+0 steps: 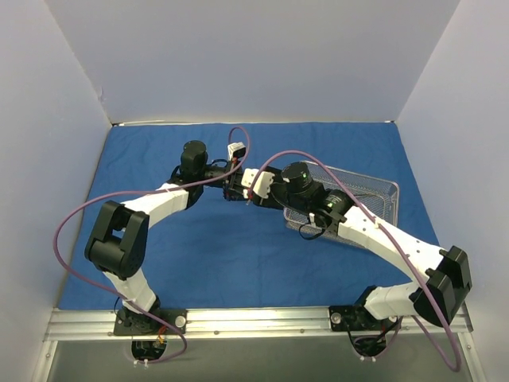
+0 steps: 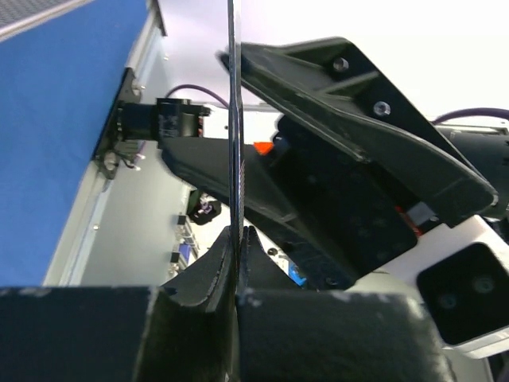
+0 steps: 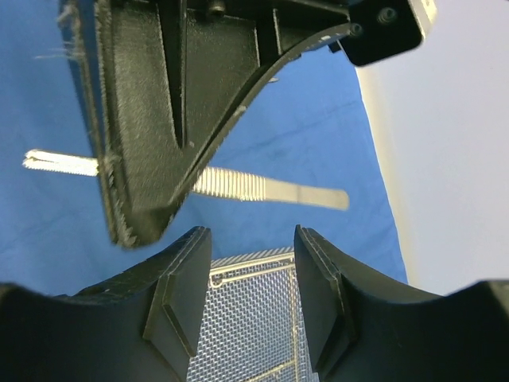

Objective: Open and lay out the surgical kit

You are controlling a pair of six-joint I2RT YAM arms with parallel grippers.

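A slim metal instrument with a ribbed middle (image 3: 235, 184), looking like tweezers, passes behind a black left-gripper finger in the right wrist view. Seen nearly edge-on as a thin strip (image 2: 235, 151) in the left wrist view, it stands up from my left gripper, which is shut on it. My right gripper is open, its fingertips apart and nothing visibly clamped between them. In the left wrist view its fingers (image 2: 334, 107) are close behind the strip. Overhead, the two grippers meet near the cloth's middle and hide the instrument.
A wire-mesh basket (image 1: 390, 181) lies to the right, partly beneath my right arm; its mesh (image 3: 246, 318) shows below the right fingers. The blue cloth (image 1: 215, 263) is bare in front. Purplish hoses (image 1: 87, 203) loop above both arms.
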